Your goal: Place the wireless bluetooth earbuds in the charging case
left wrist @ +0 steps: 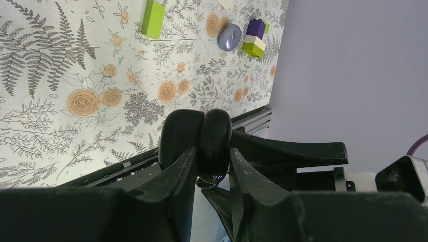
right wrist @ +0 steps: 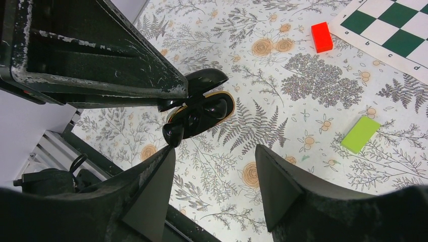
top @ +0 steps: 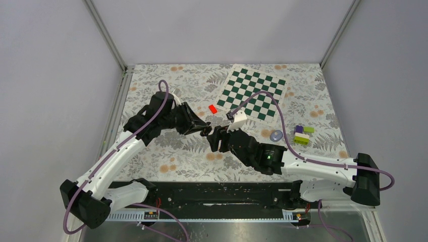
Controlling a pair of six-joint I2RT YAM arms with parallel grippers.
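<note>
The black charging case (right wrist: 202,113) is held up in the air by my left gripper (top: 201,130), which is shut on it. In the right wrist view its lid (right wrist: 206,79) is raised and dark rounded shapes sit inside; whether both earbuds are seated I cannot tell. In the left wrist view the case (left wrist: 179,133) shows from behind the fingers. My right gripper is open just beside the case, with nothing visible between its fingertips.
A red block (right wrist: 321,37), a green block (right wrist: 359,134), a checkerboard (top: 251,93), a grey ring (top: 276,135) and stacked blocks (top: 302,137) lie on the patterned table. The left back area is clear.
</note>
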